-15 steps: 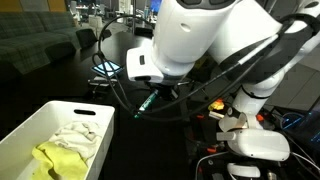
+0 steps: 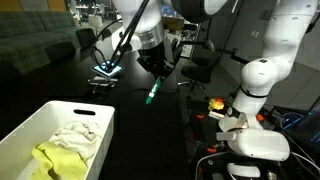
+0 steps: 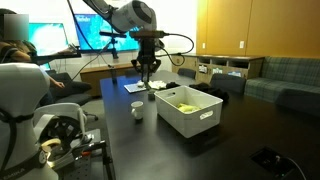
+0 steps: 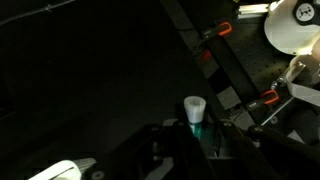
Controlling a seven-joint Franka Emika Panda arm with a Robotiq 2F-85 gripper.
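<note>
A slim green marker-like stick (image 2: 153, 92) hangs at a slant above the black table, with my gripper (image 2: 160, 73) shut on its upper part. In the wrist view the stick's pale round end (image 4: 195, 108) points outward, with a bit of its teal body (image 4: 196, 130) visible behind it. The dark gripper fingers are hard to make out there against the table. In exterior view 2 the arm's head (image 3: 147, 20) is raised beyond the white box; the stick is too small to tell there.
The white box (image 2: 97, 112) holds a yellow cloth (image 2: 60, 161) and a whitish cloth (image 2: 75, 138). A small white cup-like object (image 3: 138, 110) stands beside it. Orange-handled clamps (image 4: 268, 97) line the table edge near the robot's base. Much of the table is bare.
The arm has moved away from the exterior view 1 camera, towards the back and slightly right and up. The stick went along and looks steeper. The box and cloths have stayed put.
</note>
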